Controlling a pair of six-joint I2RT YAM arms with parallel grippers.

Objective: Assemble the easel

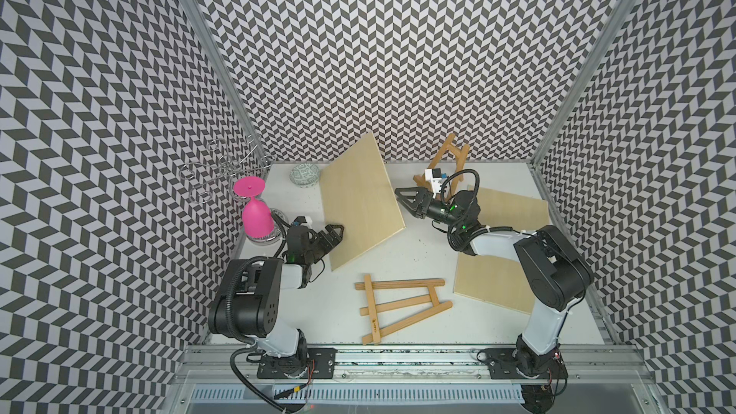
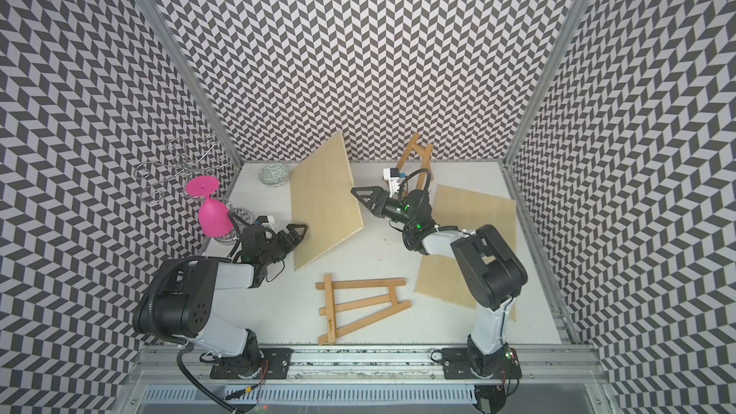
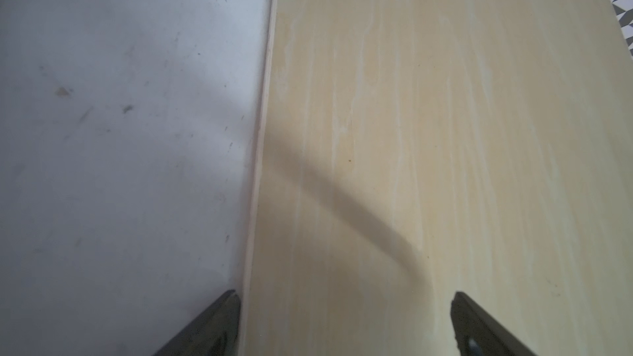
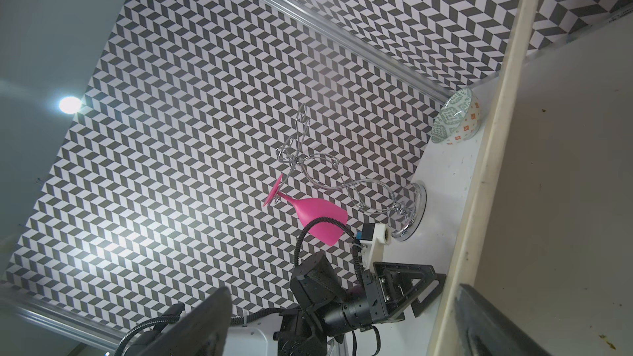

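A plywood board (image 1: 356,191) is tilted up, its right edge raised, between my grippers. My right gripper (image 1: 406,197) is at that edge with fingers apart on either side of it, as the right wrist view shows. My left gripper (image 1: 332,234) is low at the board's left edge, fingers apart in the left wrist view. A flat wooden easel frame (image 1: 395,303) lies at the front middle. Another frame (image 1: 449,151) is at the back right, partly behind the right arm. A second board (image 1: 494,283) lies flat on the right.
A pink wine glass (image 1: 257,218) hangs on a metal rack (image 2: 157,168) at the left. A patterned bowl (image 1: 304,173) sits at the back left. Bare table shows between the boards and around the front frame.
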